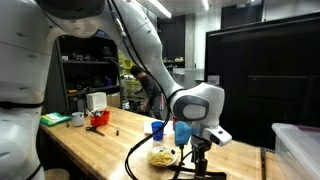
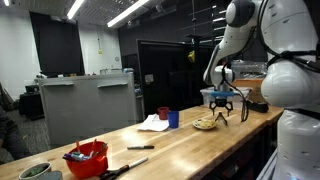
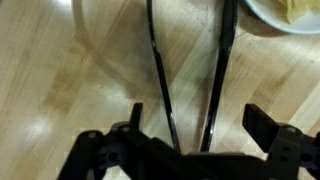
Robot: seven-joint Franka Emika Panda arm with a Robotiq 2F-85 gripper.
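A black tong-like utensil with two long arms (image 3: pixel 217 85) lies on the wooden table. Its arms draw together toward the bottom of the wrist view, where the gripper body hides the rest. My gripper is open above it, one finger to each side, with the utensil between but not gripped. In exterior view 1, the gripper (image 1: pixel 200 162) hangs low near the table's front right. A white plate (image 3: pixel 265 14) of yellow chips sits beside the utensil; in exterior view 2, the chips (image 2: pixel 206 124) show just left of the gripper (image 2: pixel 223 113).
Behind the plate stand a blue cup (image 2: pixel 173 119) and a red cup (image 2: pixel 163 112). A red container (image 2: pixel 87 160) of utensils and a dark-handled tool (image 2: pixel 126 168) occupy the table's other end. A clear bin (image 1: pixel 298 145) is at the right. Mid-table is mostly clear.
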